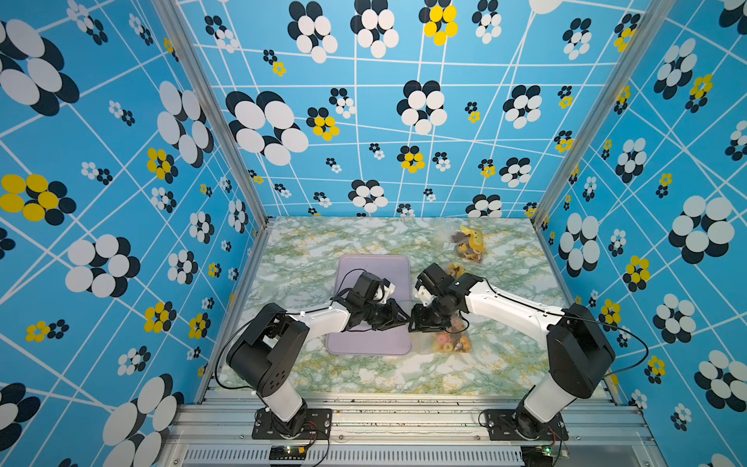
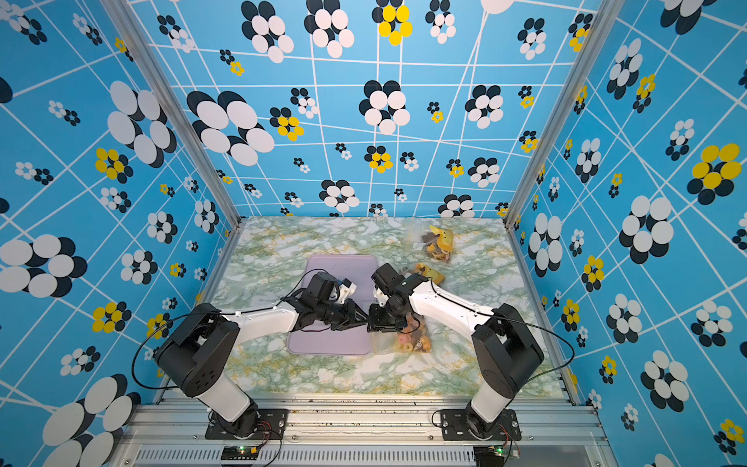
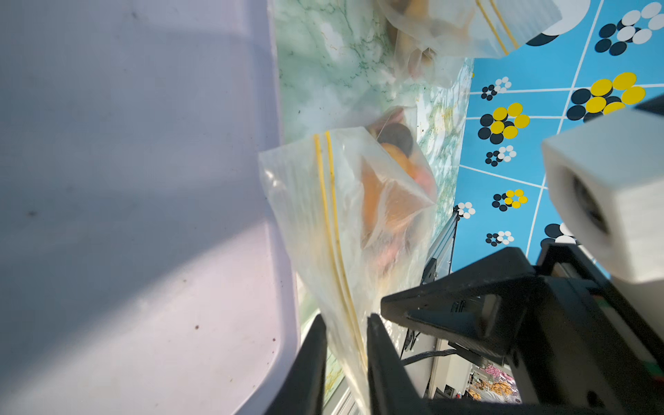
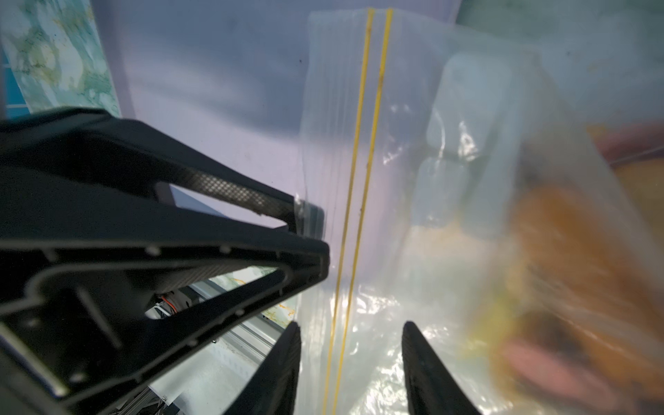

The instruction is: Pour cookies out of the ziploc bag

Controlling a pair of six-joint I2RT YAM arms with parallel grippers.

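Note:
A clear ziploc bag (image 3: 304, 186) with a yellow double zip line lies with its mouth over the tray's right edge. Orange and pink cookies (image 4: 574, 256) show through its plastic. The pale purple tray (image 1: 373, 346) is flat on the table. My left gripper stands part open at the mouth edge, the plastic running between its fingers; in the right wrist view one finger appears behind the film. Facing it closely, my right gripper is open, its fingers on either side of the zip line. Whether its fingers touch the plastic cannot be told.
Two more bags lie farther back on the right: one bag (image 2: 439, 243) near the back wall, another bag (image 2: 428, 272) partly behind the right arm. The tray's visible surface holds only small specks. Marble table (image 1: 295, 241) is clear at the back left.

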